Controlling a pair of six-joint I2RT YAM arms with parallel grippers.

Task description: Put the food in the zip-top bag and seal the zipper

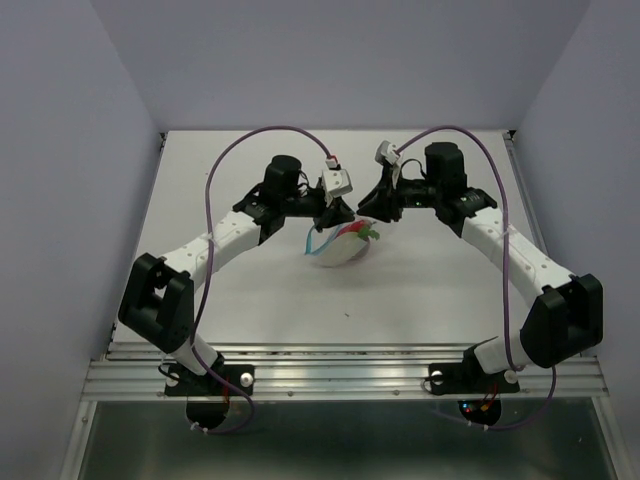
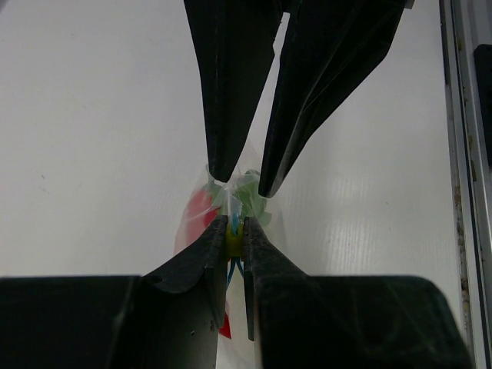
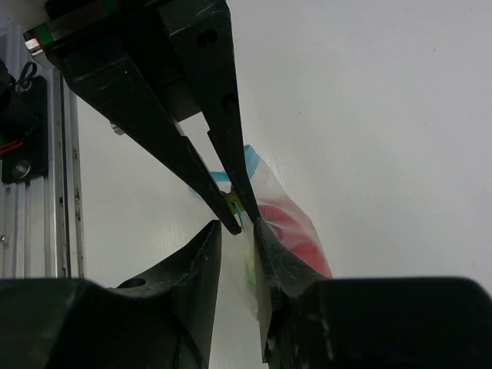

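Observation:
A clear zip top bag (image 1: 335, 255) with a blue zip strip (image 1: 318, 240) lies at the table's middle. Red and green food (image 1: 366, 231) shows through the plastic. My left gripper (image 1: 349, 211) is shut on the bag's yellow zip slider (image 2: 234, 244), with the blue strip running through beside it. Facing it closely is my right gripper (image 1: 364, 211). In the right wrist view its fingers (image 3: 201, 265) stand apart, just short of the left fingertips, and nothing is gripped between them. How far the zip is shut cannot be made out.
The white table (image 1: 240, 310) is bare around the bag, at the front and both sides. A metal rail (image 1: 340, 365) runs along its front edge. The two grippers nearly touch, leaving little room between them.

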